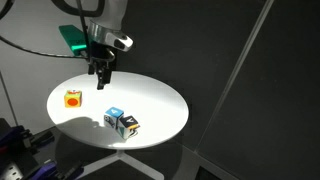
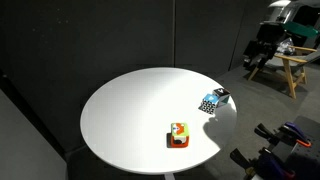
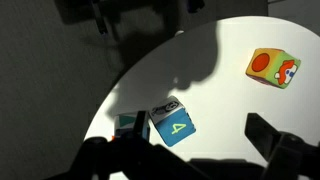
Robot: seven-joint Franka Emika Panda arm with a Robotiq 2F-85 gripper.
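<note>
My gripper (image 1: 103, 78) is raised above the white round table, open and holding nothing. Its two dark fingers (image 3: 282, 147) stand wide apart along the bottom of the wrist view. A colourful block (image 3: 272, 66) with a red dot on orange and a small figure on a neighbouring face sits alone, toward the left in exterior view 1. Two more blocks stand close together: a blue-and-white one (image 3: 176, 122) bearing a "4", and a darker-edged one (image 1: 127, 126) beside it. In the wrist view, the left finger partly covers that darker-edged block.
The white table (image 2: 115, 115) has broad clear room around the blocks. Its rounded edge curves close by the paired blocks. A wooden-framed chair (image 2: 291, 68) stands behind the arm, off the table. Dark equipment and cables lie beside the table near the arm's base.
</note>
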